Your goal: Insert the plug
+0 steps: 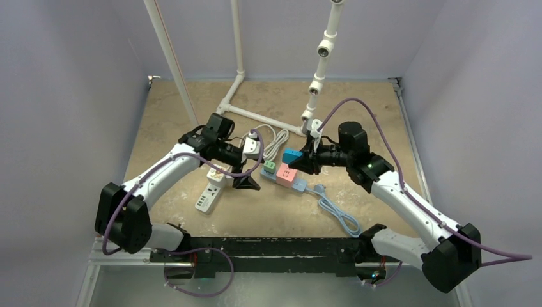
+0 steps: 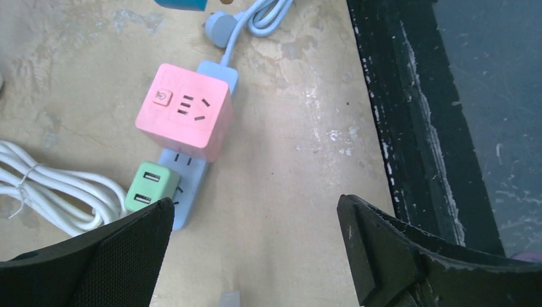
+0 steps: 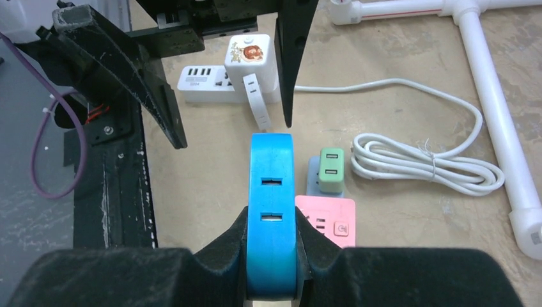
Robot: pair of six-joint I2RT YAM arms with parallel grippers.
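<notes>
A blue plug block is held upright in my right gripper, which is shut on it, above the pink socket cube. That cube and a small green plug sit on a light-blue power strip. My left gripper stands open with nothing between its fingers, left of the blue block and out over the table.
A white power strip with a cube adapter lies at the left. Coiled white cable lies behind the strip, and blue cable at the right. White pipes stand at the back.
</notes>
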